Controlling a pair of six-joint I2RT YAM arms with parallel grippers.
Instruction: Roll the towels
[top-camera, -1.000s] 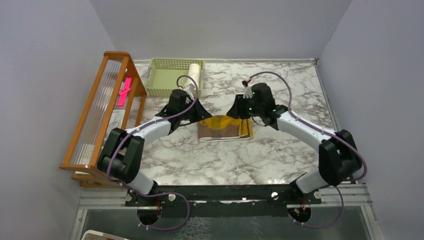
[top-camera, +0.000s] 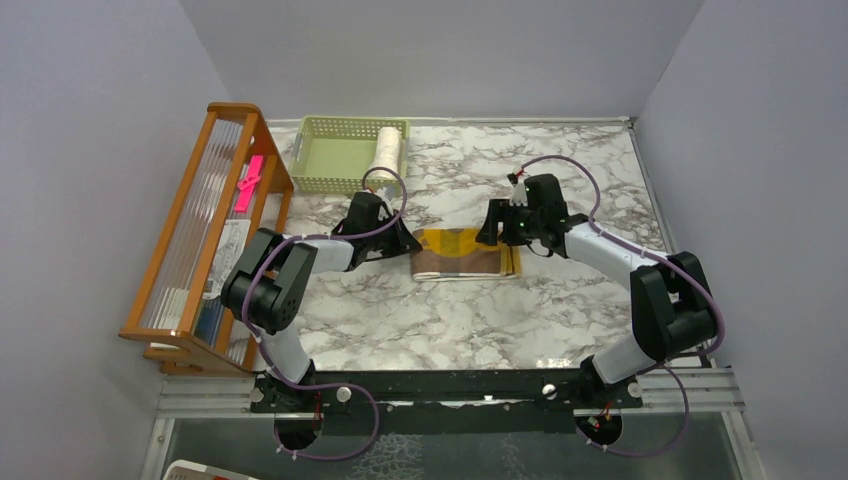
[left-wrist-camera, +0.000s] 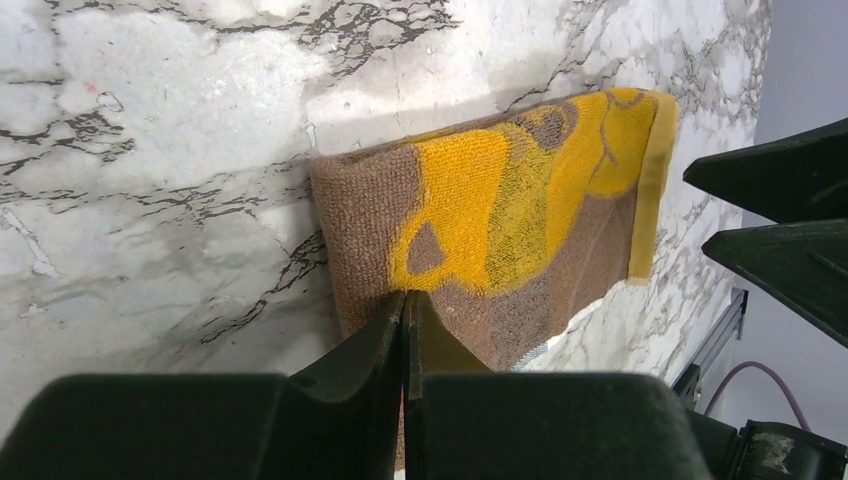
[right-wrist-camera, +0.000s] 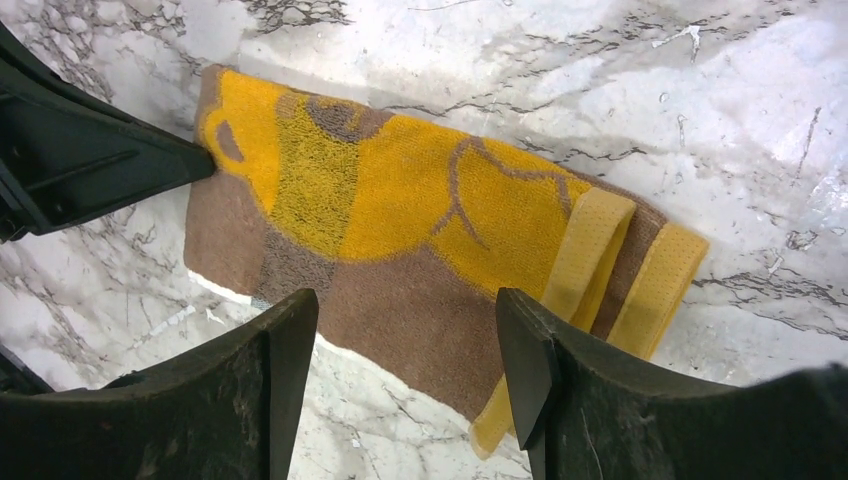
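Note:
A folded brown and yellow towel (top-camera: 455, 262) lies flat on the marble table, its yellow hem strips (right-wrist-camera: 640, 290) at the right end. My left gripper is shut at the towel's left end, its tips against the brown cloth; no cloth shows between them. In the right wrist view that same left gripper touches the towel's left edge. My right gripper stands open over the towel's right part, one finger in front of the folded hem. From the left wrist view, the right gripper appears above the towel's far end.
A green basket (top-camera: 330, 160) at the back left holds a rolled white towel (top-camera: 387, 152). The wooden rack (top-camera: 165, 330) with a pink item (top-camera: 249, 183) borders the left side. Marble is clear in front of the towel and to its right.
My right gripper has moved right; the left one has come slightly right and toward the front at the towel's left end.

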